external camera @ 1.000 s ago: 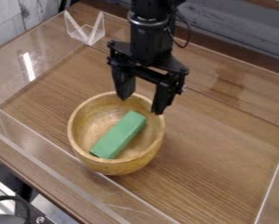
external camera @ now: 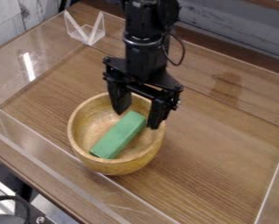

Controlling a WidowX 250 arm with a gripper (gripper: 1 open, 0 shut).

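A green block (external camera: pixel 118 136) lies inside a yellow bowl (external camera: pixel 144 160) on the wooden table. My black gripper (external camera: pixel 136 110) hangs over the back of the bowl, its two fingers spread open, one at the back left and one at the back right, above the block's upper end. Nothing shows held between the fingers.
A clear plastic object (external camera: pixel 86 26) stands at the back left. The wooden table (external camera: pixel 229 149) is bare to the right and left of the bowl. Dark cables run at the lower left corner.
My gripper has moved toward the front and a little left, over the bowl. The bowl and green block have stayed in place.
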